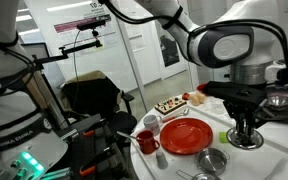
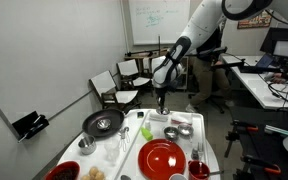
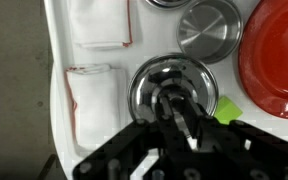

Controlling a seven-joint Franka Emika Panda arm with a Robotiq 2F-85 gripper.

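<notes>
A shiny round metal lid [image 1: 246, 140] hangs from my gripper [image 1: 245, 127], which is shut on its middle, where the knob would be. In the wrist view the lid [image 3: 144, 91] fills the centre, and the dark fingers hide its lower middle. A small metal pot [image 1: 212, 161] stands open to the left of the lid. From above, the pot [image 3: 209, 30] shows an empty inside, and the lid is beside it, not over it. Whether the lid touches the table is hard to tell.
Near the pot lies a red plate [image 1: 186, 136], with a green block [image 3: 227, 109] between plate and lid. Folded white cloths [image 3: 94, 105] lie on the lid's other side. A red mug [image 1: 147, 142] stands farther left. Behind the lid is a large pan [image 1: 274, 99].
</notes>
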